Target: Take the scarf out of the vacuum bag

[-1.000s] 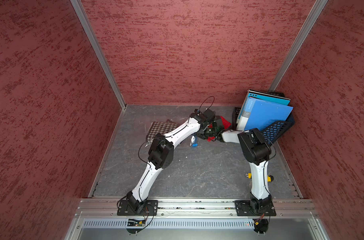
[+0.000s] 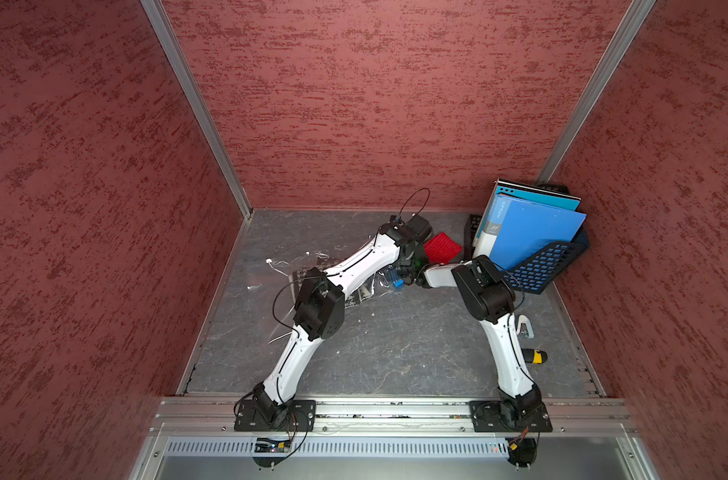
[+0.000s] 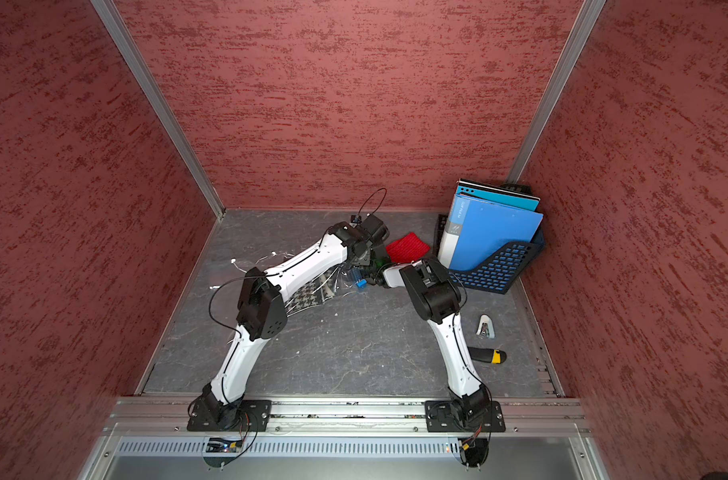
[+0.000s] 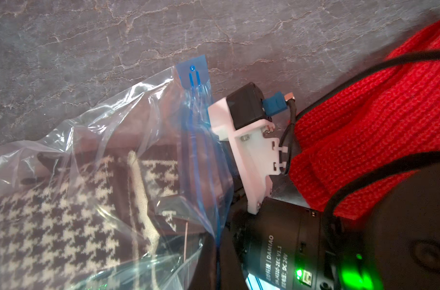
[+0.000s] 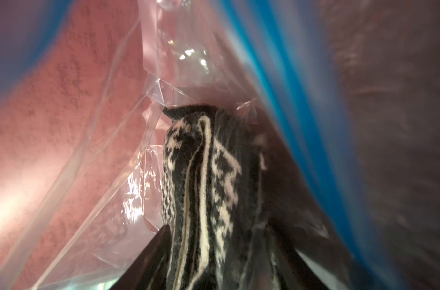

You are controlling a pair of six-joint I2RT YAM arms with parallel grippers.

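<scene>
The clear vacuum bag [image 4: 132, 111], with a blue zip seal, holds a folded black-and-white houndstooth scarf [image 4: 55, 227]. My left gripper is shut on the bag's zip edge near its opening. My right gripper reaches into the bag in the right wrist view, its dark fingers apart on either side of the scarf's folded end [image 5: 205, 159]; whether they press on it is unclear. In both top views the two wrists crowd together and hide much of the bag's mouth.
A red knitted cloth [image 2: 441, 246] lies behind the wrists. A black basket [image 2: 544, 268] with blue folders stands at right; a stapler [image 3: 484, 326] and a yellow-black tool [image 3: 492, 355] lie below it. The front floor is clear except at the right, where the stapler and yellow-black tool lie.
My right arm has moved left toward the bag and my left gripper. The bag's plastic looks lifted and shifted; my left arm has barely moved.
</scene>
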